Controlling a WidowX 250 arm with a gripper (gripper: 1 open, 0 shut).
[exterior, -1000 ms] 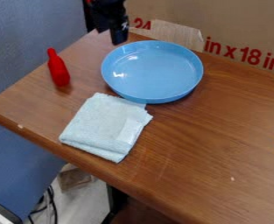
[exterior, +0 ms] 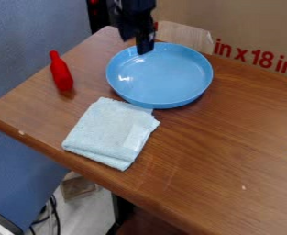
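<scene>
My black gripper [exterior: 143, 41] hangs over the back edge of a light blue plate [exterior: 164, 81]; whether it is open or shut is hard to tell at this size. A folded pale blue cloth [exterior: 111, 132] lies in front of the plate, toward the table's near edge. A red bottle [exterior: 61, 73] is to the left of the plate.
The wooden table [exterior: 231, 165] is clear on the right apart from a small blue patch at the edge. A cardboard box [exterior: 249, 27] with red lettering stands behind. The table's left edge drops to the floor and cables.
My gripper has come down and to the right, from behind the plate to over its back rim. The plate, cloth and bottle have not moved.
</scene>
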